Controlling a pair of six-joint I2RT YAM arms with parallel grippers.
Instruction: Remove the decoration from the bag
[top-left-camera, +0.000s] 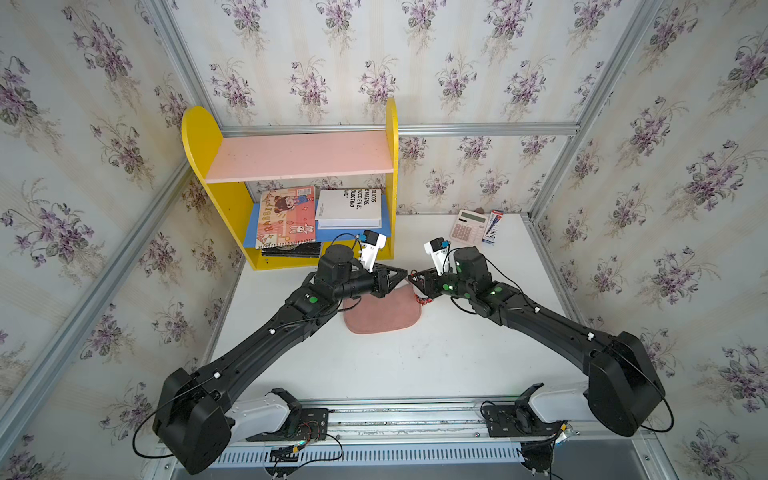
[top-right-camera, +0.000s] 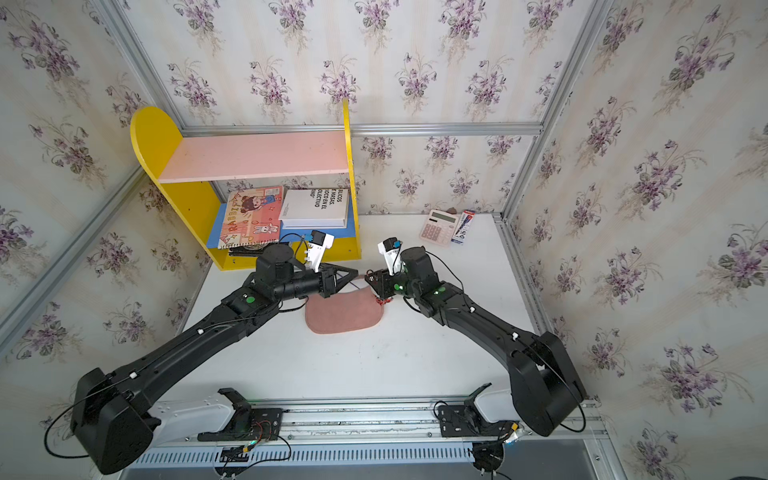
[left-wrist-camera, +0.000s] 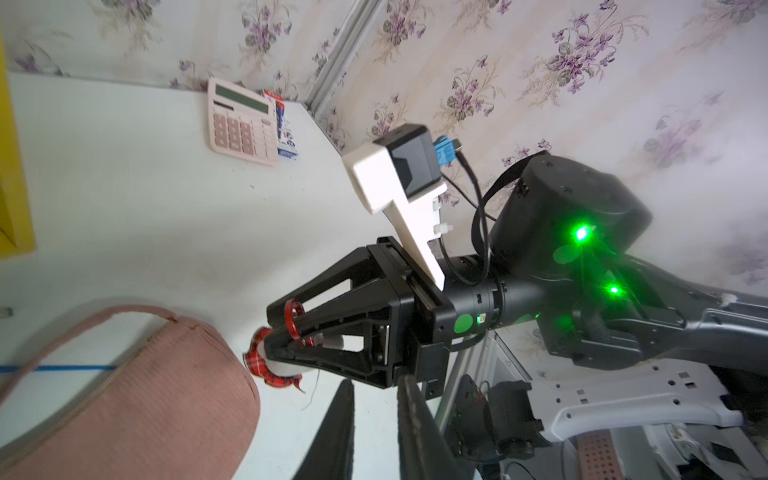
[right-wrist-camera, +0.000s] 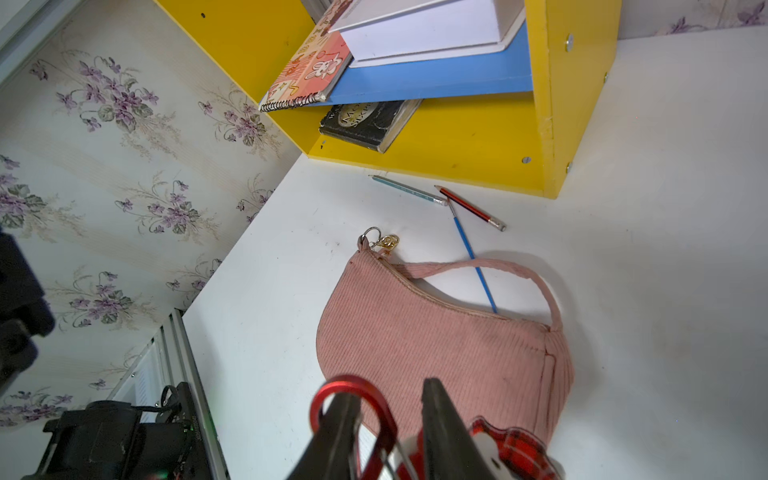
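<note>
The pink corduroy bag (right-wrist-camera: 432, 352) lies flat on the white table, its strap curving behind it. Above its right end my right gripper is shut on the decoration, a red ring (right-wrist-camera: 368, 392) with a white piece trimmed in red plaid (right-wrist-camera: 520, 452), which hangs clear of the bag's strap. My left gripper hangs open over the table, left of the right gripper and facing it.
A yellow shelf (right-wrist-camera: 576, 96) with books stands behind the bag. Pens and pencils (right-wrist-camera: 472, 208) lie between them. A pink calculator (left-wrist-camera: 240, 124) sits at the back right; the front and right of the table are clear.
</note>
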